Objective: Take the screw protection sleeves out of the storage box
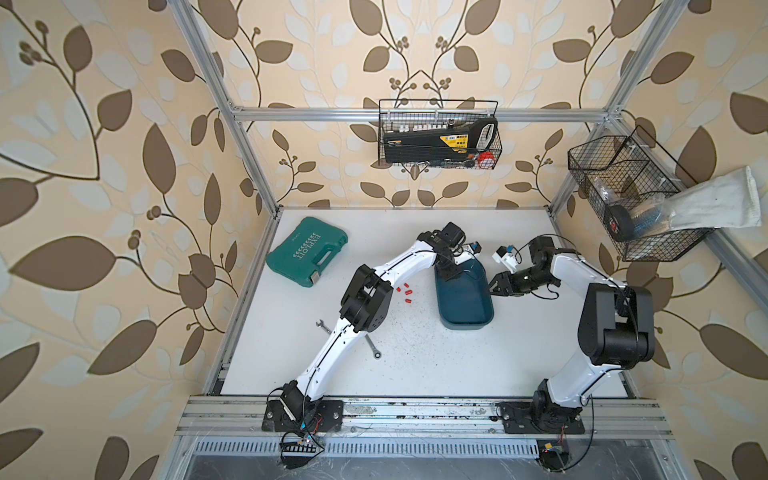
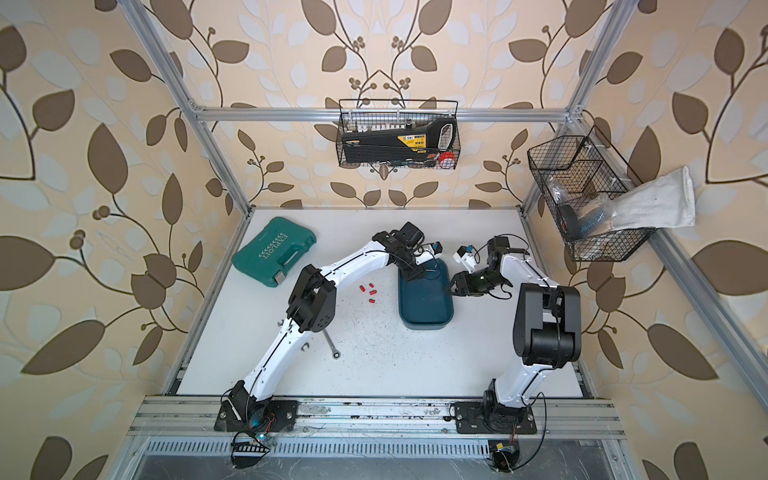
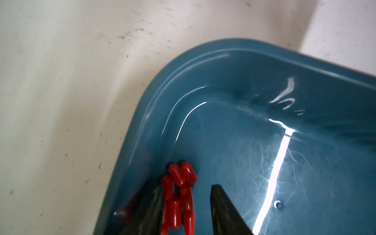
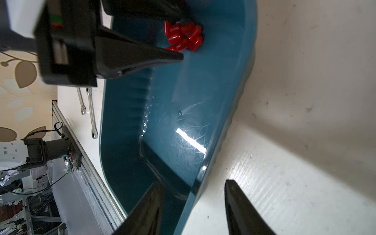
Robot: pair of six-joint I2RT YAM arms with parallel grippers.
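Several small red sleeves (image 3: 187,197) lie clustered on the floor of the blue storage box (image 3: 219,45), near one corner by its wall. Around this cluster, my left gripper is part open; its fingers (image 4: 141,54) reach down inside the box. Whether they touch any sleeve I cannot tell. My right gripper is open at the box's right side, with the rim showing between its fingers. In the top left view the left gripper hides the sleeves in the box. A few loose red sleeves (image 1: 408,293) lie on the table left of it.
A green tool case (image 1: 307,251) lies at the back left. Near the left arm a wrench (image 1: 373,345) rests on the table. The white table in front of the box is clear. Wire baskets (image 1: 438,134) hang on the back and right walls.
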